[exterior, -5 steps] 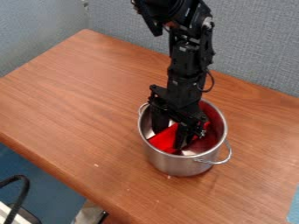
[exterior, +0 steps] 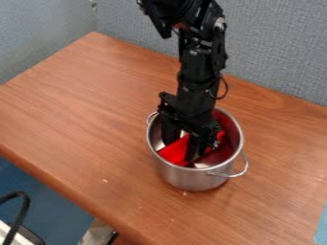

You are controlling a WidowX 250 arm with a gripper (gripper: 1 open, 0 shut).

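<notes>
A steel pot (exterior: 181, 177) with two side handles stands on the wooden table (exterior: 83, 100), right of the middle of the view. My black gripper (exterior: 189, 142) reaches down from above into the pot, beside a red object (exterior: 175, 148) lying inside. The fingertips are dark and overlap the pot's shadowed interior, so I cannot tell whether they hold anything.
The table is bare to the left and at the right. Grey padded walls rise behind it. A black cable (exterior: 13, 199) and some items lie below the table's front-left edge.
The pot and my arm have shifted slightly left and up in the view. The red object remains inside the pot.
</notes>
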